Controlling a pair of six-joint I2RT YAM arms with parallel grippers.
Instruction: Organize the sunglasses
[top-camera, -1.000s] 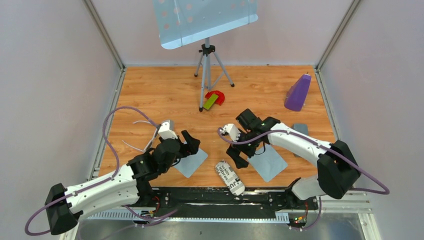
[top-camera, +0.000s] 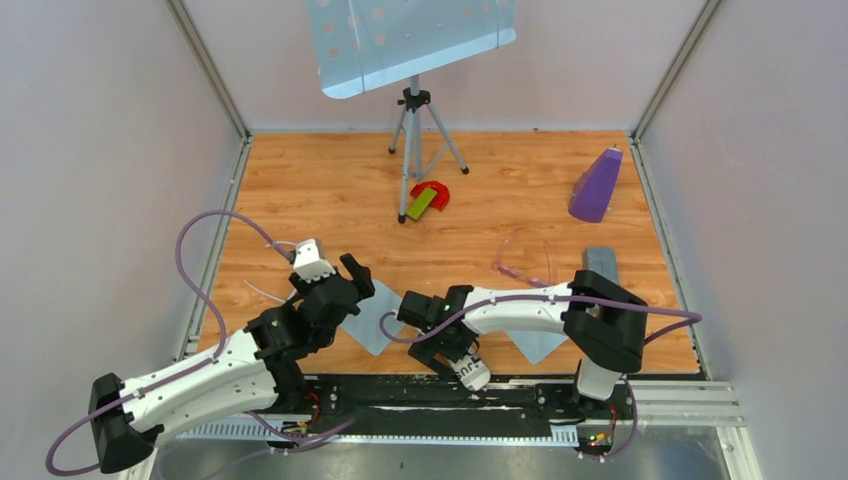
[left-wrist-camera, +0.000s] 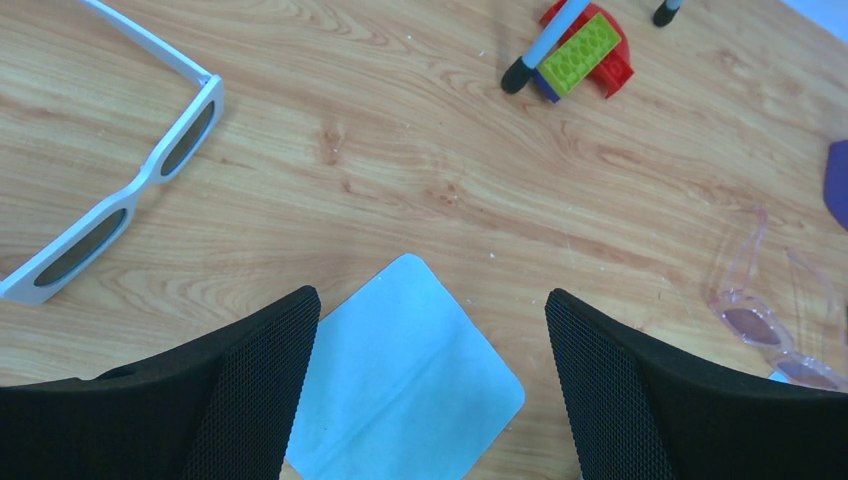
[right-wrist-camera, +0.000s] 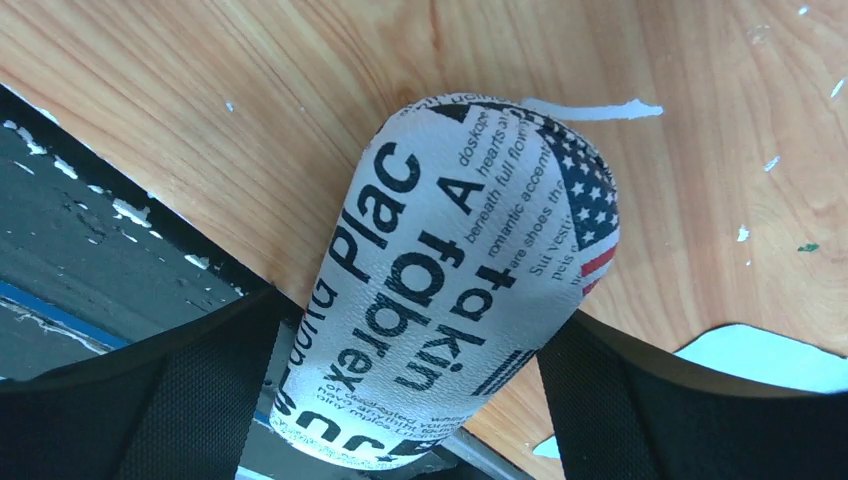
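White sunglasses (left-wrist-camera: 130, 200) lie unfolded on the left of the table. Pink clear sunglasses (left-wrist-camera: 755, 325) rest on the right side, also unfolded. A glasses case with newspaper print (right-wrist-camera: 440, 270) lies at the table's front edge. My right gripper is open, its fingers on either side of the case's near part. Above a light blue cloth (left-wrist-camera: 410, 385) hangs my left gripper, its fingers apart and empty. Another light blue cloth (top-camera: 536, 344) lies partly under the right arm.
Toward the back stands a tripod (top-camera: 413, 130), with a green block (top-camera: 421, 204) and a red piece (top-camera: 438, 192) by its leg. At right are a purple object (top-camera: 596, 186) and a grey block (top-camera: 601, 263). The table's middle is bare.
The right arm has swung left and forward, from beside the right cloth to over the printed case. My left gripper has shifted a little left, toward the white sunglasses.
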